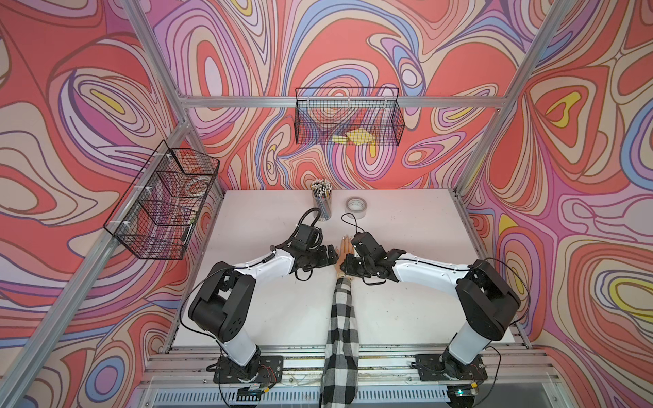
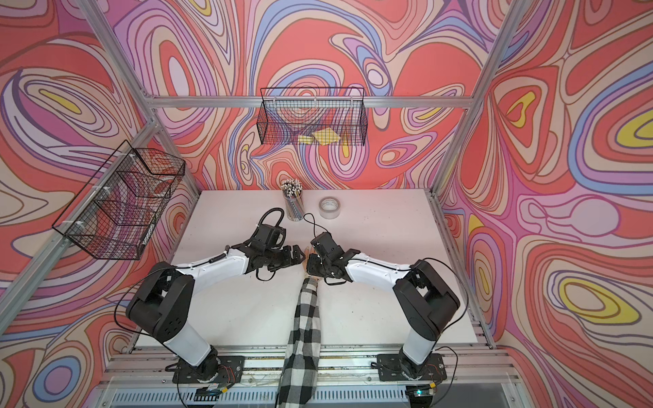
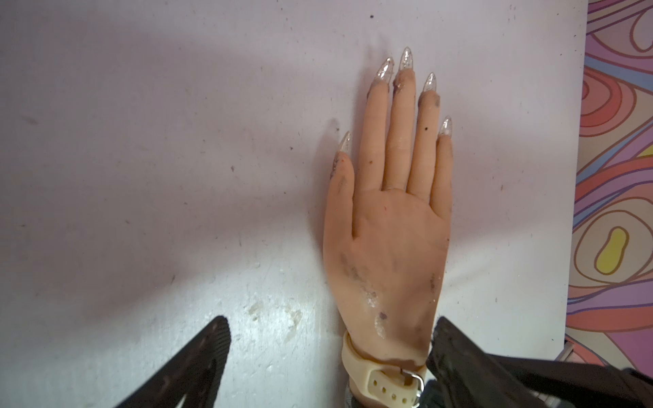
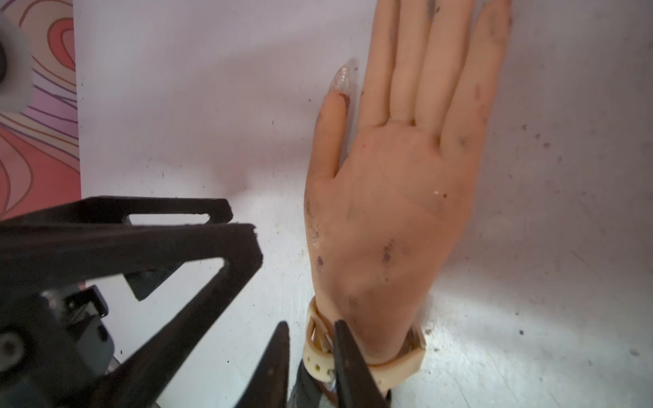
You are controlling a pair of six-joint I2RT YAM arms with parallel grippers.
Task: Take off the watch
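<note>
A cream watch strap with holes and a metal buckle circles the wrist of a model hand that lies on the table. In the right wrist view, the strap bows away from the wrist on the right side. My right gripper is over the strap's left part, its fingers partly apart, with strap visible in the gap; whether they touch it is unclear. Left of the hand, my left gripper stands wide open with nothing between its fingers. The watch face is not visible.
A checkered sleeve covers the forearm down to the table's front edge. At the back stand a cup of sticks and a tape roll. Both table sides are mostly clear, and the two grippers are very close together.
</note>
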